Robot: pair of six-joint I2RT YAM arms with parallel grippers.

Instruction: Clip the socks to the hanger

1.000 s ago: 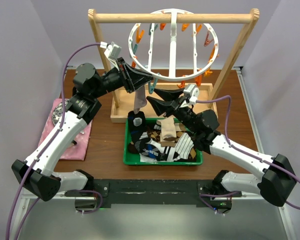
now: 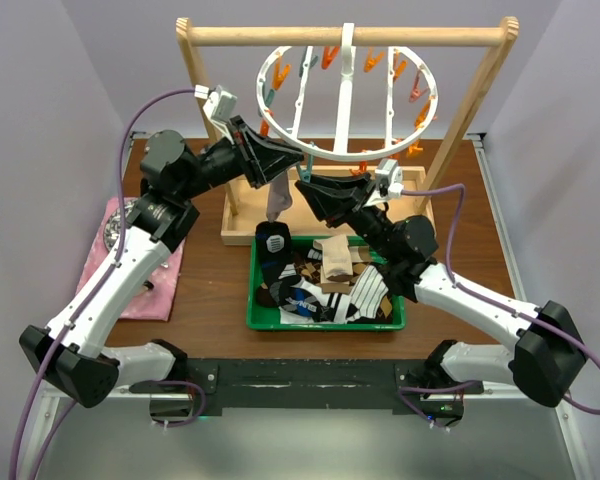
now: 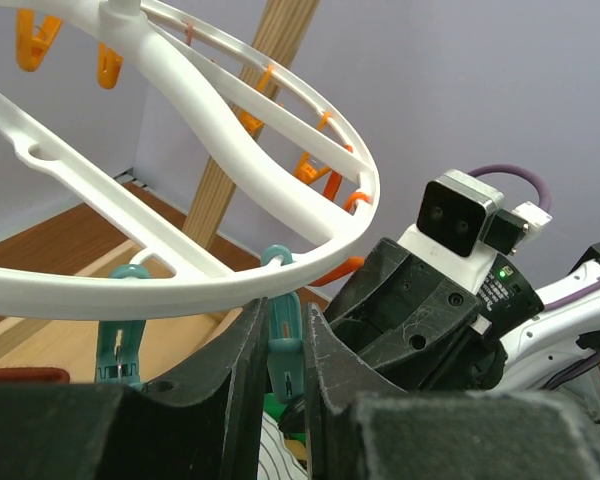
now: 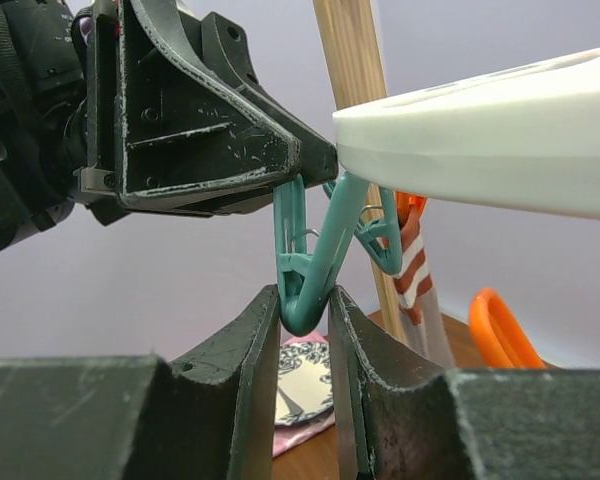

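A white round hanger [image 2: 344,150] with coloured clips hangs from the wooden frame. My left gripper [image 2: 292,155] is at its front rim, shut on a teal clip [image 3: 285,350]. A pale sock [image 2: 278,200] hangs below it. My right gripper [image 2: 310,188] faces it from the right; in the right wrist view its fingertips meet at the bottom of a teal clip [image 4: 320,260], whether gripping it I cannot tell. A striped sock [image 4: 412,270] hangs behind that clip.
A green bin [image 2: 325,325] of socks sits below the hanger. A pink cloth [image 2: 155,300] lies at left. The wooden frame [image 2: 465,100] surrounds the hanger.
My right gripper has moved slightly up and left, closer to the teal clip and my left gripper. The left arm is nearly still.
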